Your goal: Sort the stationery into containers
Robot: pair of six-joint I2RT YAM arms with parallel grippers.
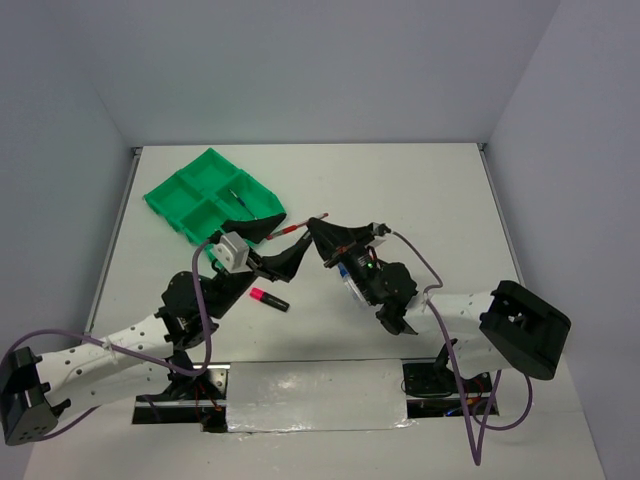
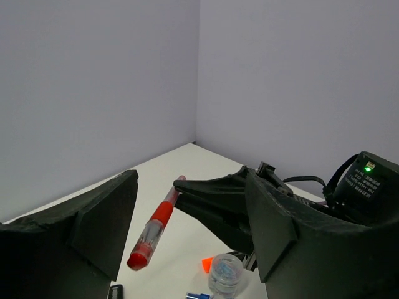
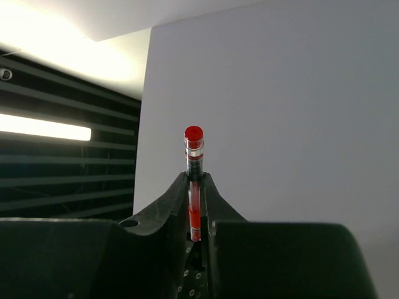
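Note:
A slim clear pen with red parts (image 1: 290,229) hangs above the table, its far end held in my right gripper, which is shut on it. The pen's red-tipped free end points toward my left gripper (image 1: 278,245). In the left wrist view the pen (image 2: 153,233) lies across the gap between the wide-apart, open left fingers, and neither finger visibly touches it. The green compartment tray (image 1: 172,201) stands at the back left with a dark pen (image 1: 238,198) inside. On the table lies a pink-and-black marker (image 1: 269,300).
A clear round container (image 2: 225,274) stands on the table under the right arm, with an orange item (image 2: 207,264) beside it. A blue-capped tube (image 1: 345,273) is partly covered by the right gripper. The back right of the table is bare.

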